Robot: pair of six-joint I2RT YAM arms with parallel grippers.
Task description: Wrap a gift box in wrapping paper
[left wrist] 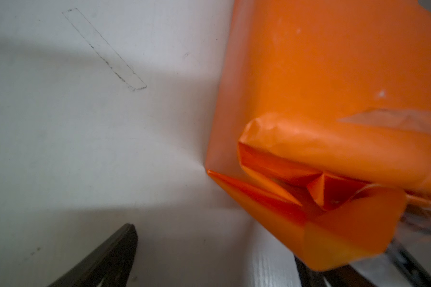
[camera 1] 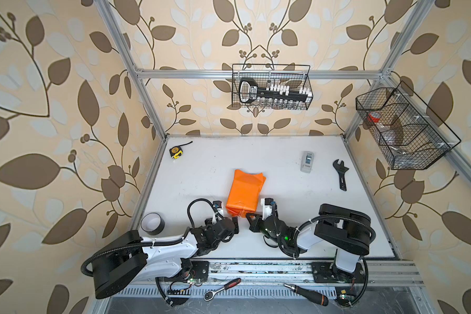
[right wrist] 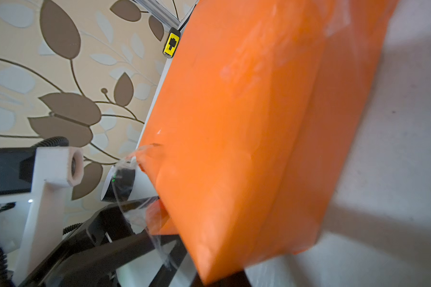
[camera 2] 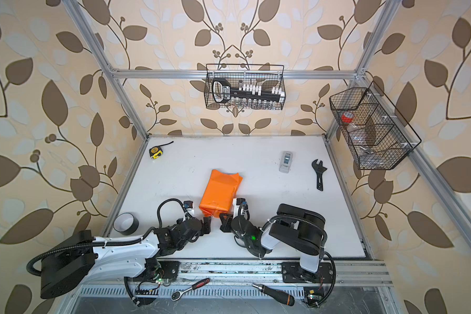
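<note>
The gift box, wrapped in orange paper point(camera 1: 245, 191), lies flat in the middle of the table near its front. In the left wrist view, its near end is partly unfolded, with a pointed orange flap point(left wrist: 354, 229) sticking out. My left gripper is open at that end; the flap overhangs its right finger, and nothing is clamped. A strip of clear tape point(right wrist: 124, 201) hangs loose from the near end in the right wrist view. My right gripper point(camera 1: 250, 220) is shut at the near right corner, its tips mostly hidden behind the paper.
A tape measure point(camera 1: 176, 151) lies back left, a grey device point(camera 1: 306, 162) and a wrench point(camera 1: 341, 174) back right. At front left lies a roll of black tape. Wire baskets point(camera 1: 271, 88) hang on the wall. White table surrounds the parcel.
</note>
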